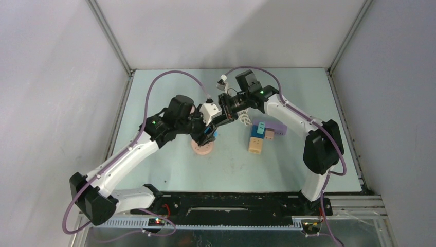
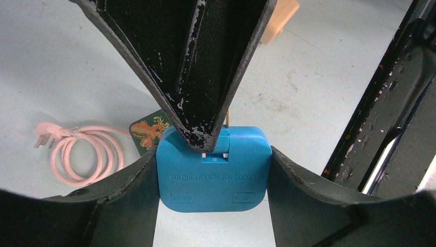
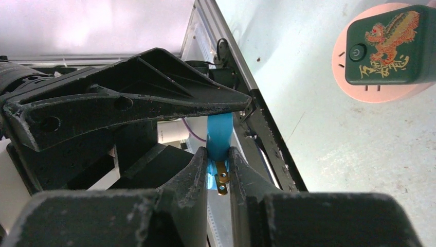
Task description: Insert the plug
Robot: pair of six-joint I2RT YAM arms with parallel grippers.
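A blue folding extension socket (image 2: 214, 180) sits between the fingers of my left gripper, its sides against both. My right gripper reaches onto its upper part from above. In the right wrist view, the fingertips of my right gripper close on the blue piece (image 3: 219, 131), with brass prongs (image 3: 222, 180) showing between them. In the top view both grippers meet near the centre, largely hiding the socket.
Below lie a dark green item (image 3: 385, 46) on a round pink piece (image 3: 360, 92), and a coiled pink cord (image 2: 92, 159). A cluster of power strips (image 1: 255, 144) lies to the right. The front middle of the table is clear.
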